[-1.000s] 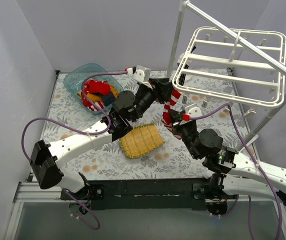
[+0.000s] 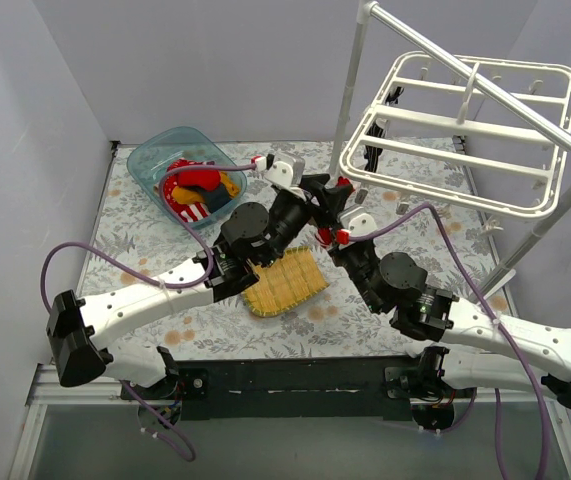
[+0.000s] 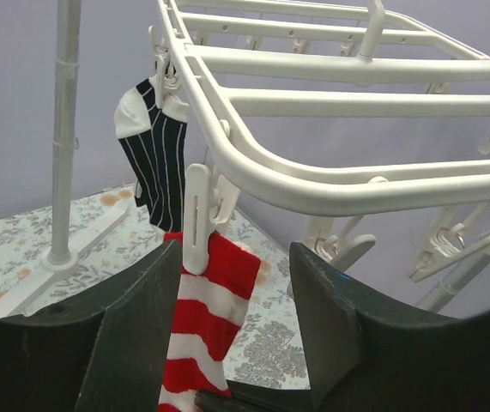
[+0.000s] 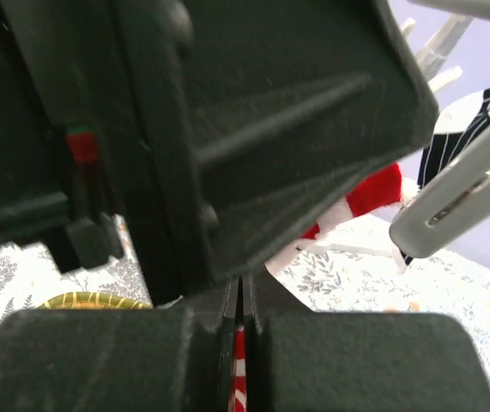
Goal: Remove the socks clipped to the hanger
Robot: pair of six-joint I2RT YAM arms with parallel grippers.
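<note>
The red-and-white striped sock hangs from a white clip at the near corner of the white hanger. My left gripper is part open, its two fingers on either side of the clip and the sock's top, without closing on them. Lower down, the right gripper is shut on the striped sock, which shows above and below its black fingers. Farther back on the hanger, a black sock with white stripes hangs from another clip. In the top view the two grippers meet and hide most of the striped sock.
At the back left stands a clear teal basket holding red, striped and yellow cloth items. A woven yellow mat lies in the middle of the patterned table. The hanger's white pole rises close to the grippers.
My left gripper has moved toward the front and slightly down. The right gripper shifted a little left and up, onto the sock.
</note>
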